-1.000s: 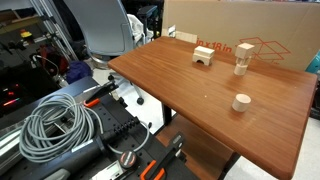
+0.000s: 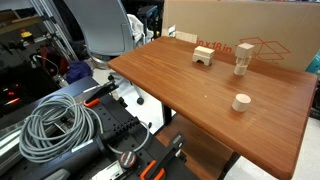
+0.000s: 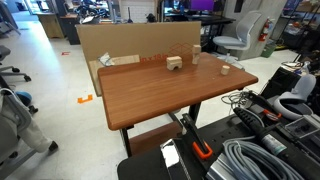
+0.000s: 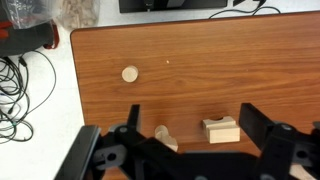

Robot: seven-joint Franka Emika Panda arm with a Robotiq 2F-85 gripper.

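On the brown wooden table [image 2: 180,80] are three pale wooden items. A small round cylinder [image 2: 241,102] stands alone near the front right in exterior view 1. Farther back rises a taller stack [image 2: 243,62] with a block on top. To its left sits a low block piece [image 2: 203,55]. Seen from above in the wrist view are the cylinder [image 4: 130,73], the block piece [image 4: 221,130] and the stack [image 4: 166,138], partly near my fingers. My gripper is open over the table, nothing held between its fingers; neither exterior view clearly shows it.
A cardboard panel [image 3: 140,42] stands along the table's back edge. Coiled grey cable [image 2: 55,130] and black equipment lie beside the table's front. Much of the tabletop is bare.
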